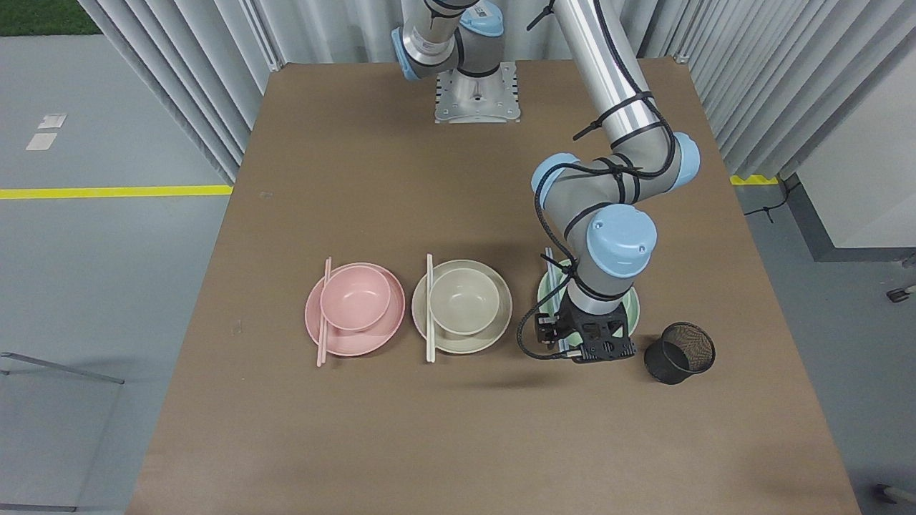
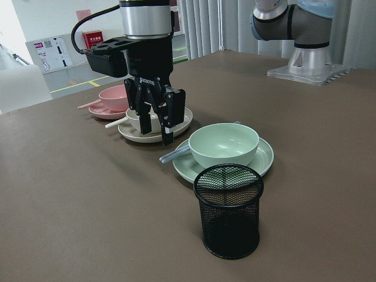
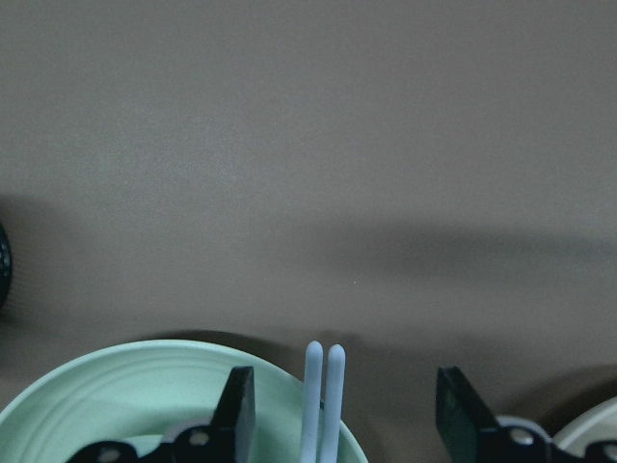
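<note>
My gripper point(image 2: 154, 126) hangs open above the front part of the green plate point(image 2: 264, 158), between it and the cream plate point(image 2: 141, 135). In the wrist view, two pale blue chopsticks point(image 3: 333, 395) lie on that plate's edge between my spread fingers, apparently below them. The green bowl point(image 2: 223, 141) sits on its plate, mostly hidden under the arm in the front view. The cream setting with white chopsticks point(image 1: 430, 309) and the pink plate and bowl point(image 1: 354, 297) with pink chopsticks point(image 1: 323, 317) stand to the left.
A black mesh pen holder point(image 1: 678, 353) stands right of the green setting. The brown table point(image 1: 489, 438) is clear along the front and behind the plates. The base of my own arm point(image 1: 476, 103) is at the back.
</note>
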